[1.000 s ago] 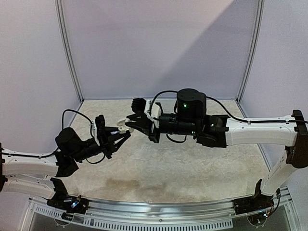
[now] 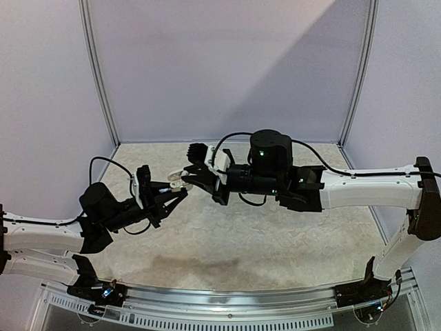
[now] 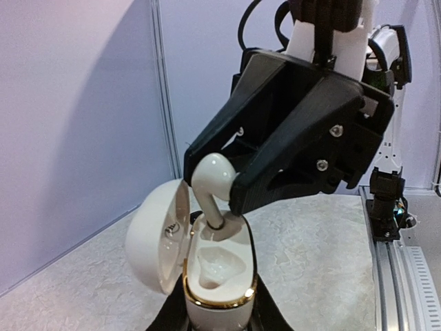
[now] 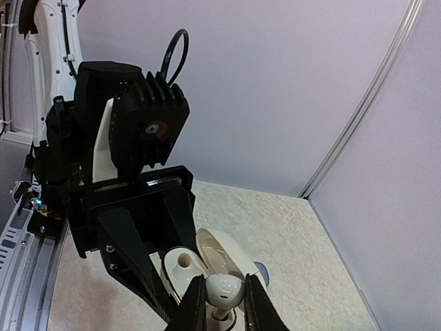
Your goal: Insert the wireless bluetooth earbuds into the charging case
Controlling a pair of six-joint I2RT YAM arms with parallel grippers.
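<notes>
The white charging case (image 3: 219, 296), lid (image 3: 148, 234) flipped open, is gripped by my left gripper (image 2: 180, 193), which is shut on it. My right gripper is shut on a white earbud (image 3: 215, 172) (image 4: 224, 288) just above the case. The earbud's stem reaches down into one socket at the case's top. The other socket (image 3: 218, 265) is empty. In the top view both grippers meet left of the middle, and the small pieces are partly hidden by the fingers.
The pale board (image 2: 275, 252) below is clear in the top view. Grey walls (image 2: 227, 69) bound it at the back and sides, with a metal rail along the front edge.
My right arm has shifted very slightly down and left over the last second. The left arm looks unmoved.
</notes>
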